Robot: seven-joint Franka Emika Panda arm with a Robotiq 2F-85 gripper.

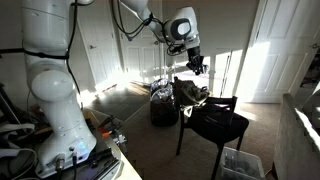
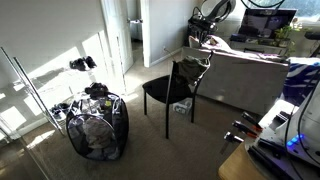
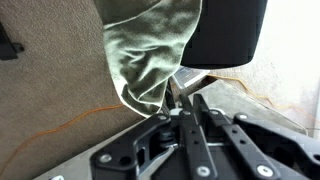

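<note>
A grey-green cloth (image 1: 190, 93) lies draped over the back of a black chair (image 1: 218, 122) in exterior view 1. The same cloth (image 2: 192, 68) shows on the chair in exterior view 2. Above it hangs my gripper (image 1: 199, 70), with a small gap visible between them. In the wrist view the cloth (image 3: 150, 50) spreads from the top edge and narrows to a tip left of my gripper. The fingers are shut, and no cloth shows between the fingers. Part of the black chair (image 3: 225, 35) appears beyond the fingertips.
A black mesh hamper (image 2: 97, 125) with clothes inside stands away from the chair. A clear bin (image 1: 242, 165) sits on the floor near the chair. Behind the chair, in exterior view 2, is a couch (image 2: 245, 75). Open carpet lies between hamper and chair.
</note>
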